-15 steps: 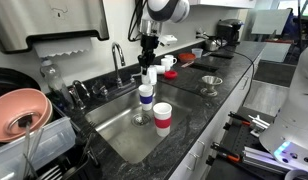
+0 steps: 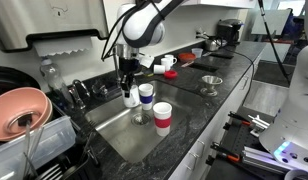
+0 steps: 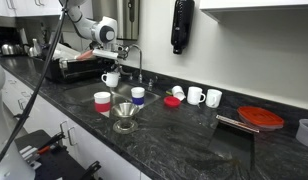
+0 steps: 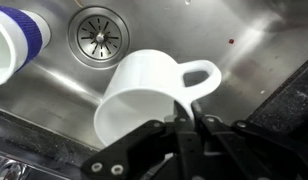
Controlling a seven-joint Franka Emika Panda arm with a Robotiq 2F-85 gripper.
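A white mug (image 4: 144, 85) fills the middle of the wrist view, its handle to the right. My gripper is shut on the mug near the handle side. In exterior view 1 the held mug (image 2: 131, 98) hangs over the sink (image 2: 114, 128), left of a white cup with a blue band (image 2: 146, 97). That banded cup (image 4: 32, 35) also shows at the wrist view's left edge, apart from the mug. Exterior view 2 has the mug (image 3: 112, 79) raised above the far part of the sink. How the fingers meet the handle is partly hidden.
A red-and-white cup (image 2: 162, 118) and a metal bowl on a foot (image 3: 125, 115) stand by the sink. White mugs (image 3: 212, 98) and a red bowl (image 3: 172, 101) sit toward the wall. A dish rack (image 2: 44, 140) flanks the sink; the front right counter is clear.
The arm has carried the white mug leftward in exterior view 1, from behind the blue-banded cup to its left and lower over the sink. The cups on the counter look unmoved.
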